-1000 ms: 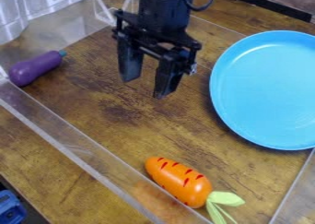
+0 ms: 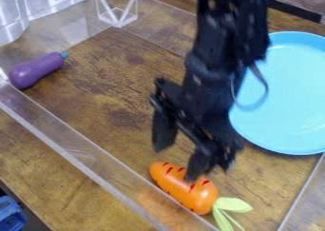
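The black gripper (image 2: 191, 140) is blurred in the middle of the camera view, its fingertips a little above and behind an orange toy carrot (image 2: 184, 187) with green leaves, which lies on the wooden surface near the bottom. The fingers are apart, with a gap visible between them through the blur.
A purple toy eggplant (image 2: 36, 69) lies at the upper left. A blue plate (image 2: 286, 92) sits at the right, partly behind the arm. Clear plastic walls edge the wooden area, and a blue object (image 2: 8, 214) is at the lower left corner. The left-middle surface is clear.
The gripper has come down the view from the upper middle toward the carrot. The carrot, eggplant and plate have not visibly moved.
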